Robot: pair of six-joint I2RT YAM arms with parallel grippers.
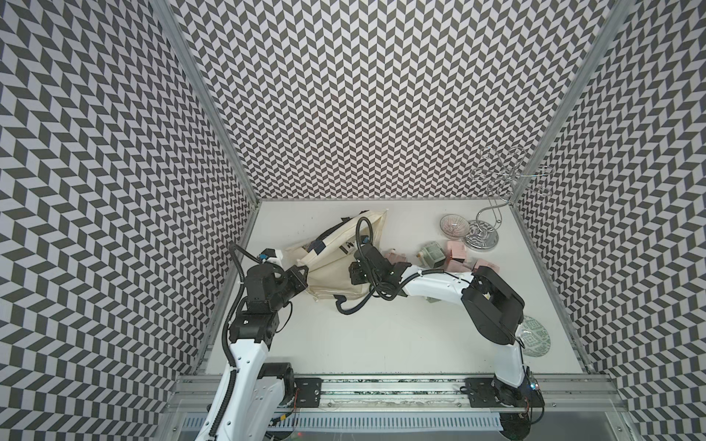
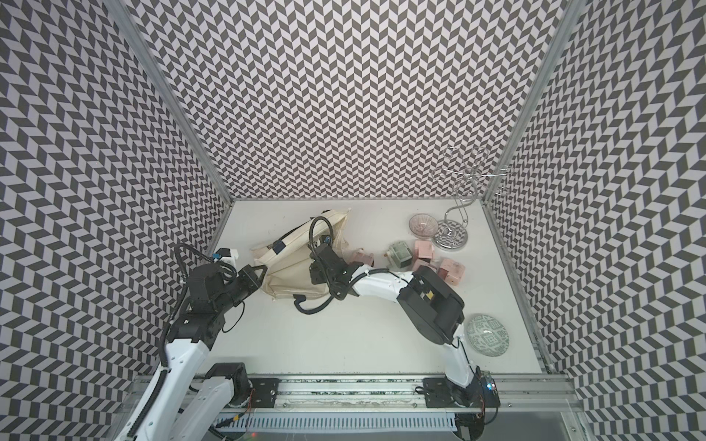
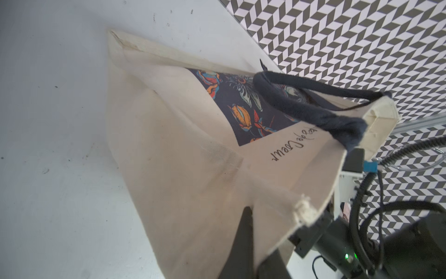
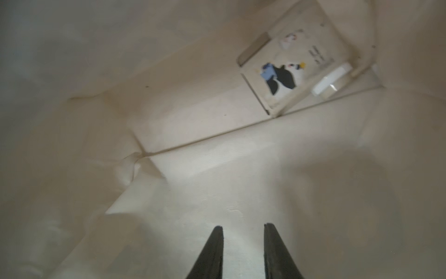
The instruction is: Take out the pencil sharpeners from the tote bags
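Observation:
A cream tote bag (image 1: 331, 275) with navy handles lies on the left half of the table, its mouth held apart. At its near-left edge, my left gripper (image 1: 300, 276) is shut on the bag's cloth; in the left wrist view one finger (image 3: 242, 246) lies along the outside of the fabric. My right gripper reaches inside the bag with its fingers partly open and nothing between them. A cream pencil sharpener (image 4: 292, 65) with a penguin picture rests inside, ahead and to the right of those fingertips in the right wrist view. The top left view shows it too, beside my right gripper.
Right of the bag sit a green sharpener (image 2: 399, 253) and several pink ones, including a pink block (image 2: 450, 270). A glass bowl (image 1: 454, 225) and wire stand (image 1: 481, 235) are at the back right, a green patterned dish (image 2: 487, 334) front right. The table's front centre is clear.

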